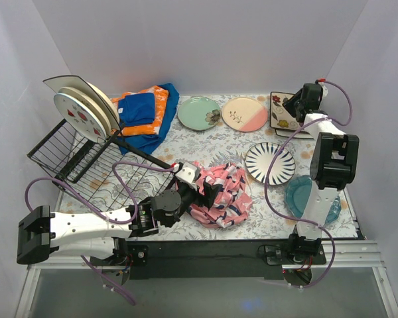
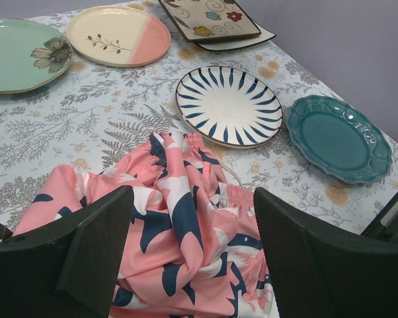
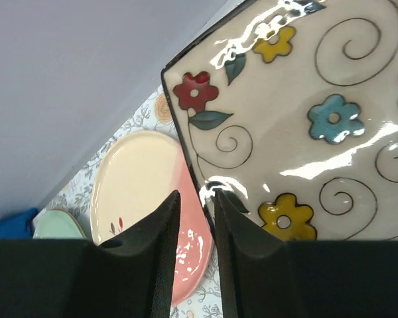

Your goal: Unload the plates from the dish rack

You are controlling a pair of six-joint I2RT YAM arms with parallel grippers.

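Observation:
The dish rack (image 1: 66, 172) at left holds several upright plates (image 1: 79, 116). My left gripper (image 1: 205, 192) hangs open over a crumpled pink cloth (image 2: 186, 218), nothing between its fingers. My right gripper (image 1: 292, 106) is over the square flowered plate (image 3: 292, 159) at back right, whose edge comes right to its fingertips in the right wrist view; I cannot tell whether it is between them. Out on the table lie a green plate (image 1: 199, 112), a cream-and-pink plate (image 1: 242, 112), a striped plate (image 1: 270, 162) and a teal plate (image 2: 338, 142).
Folded blue and orange cloths (image 1: 136, 109) lie behind the rack. Walls bound the table at back and sides. Some bare table shows between the plates and the pink cloth.

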